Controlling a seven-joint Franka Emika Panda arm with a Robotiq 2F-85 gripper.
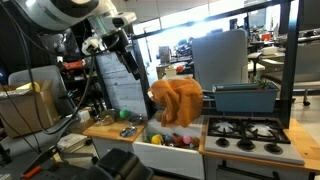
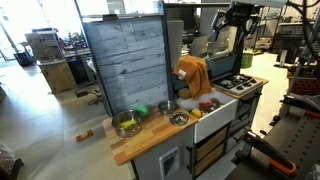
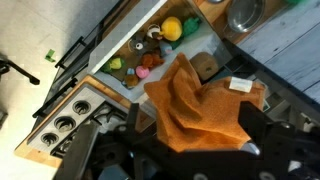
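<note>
My gripper [image 2: 228, 40] hangs open and empty, high above the toy kitchen. An orange cloth [image 1: 180, 98] drapes over a support at the back of the counter, its folds hanging down; in the wrist view the cloth [image 3: 195, 110] lies under the fingers, well apart from them. Below it is a white sink. Several small coloured toy items [image 3: 150, 58] lie inside, yellow, green, red and pink among them.
A stove top [image 1: 250, 132] with black burners sits right of the sink, under a blue-grey bin [image 1: 245, 98]. Metal bowls [image 2: 127, 123] rest on the wooden counter. A grey panel [image 2: 138, 65] rises behind it.
</note>
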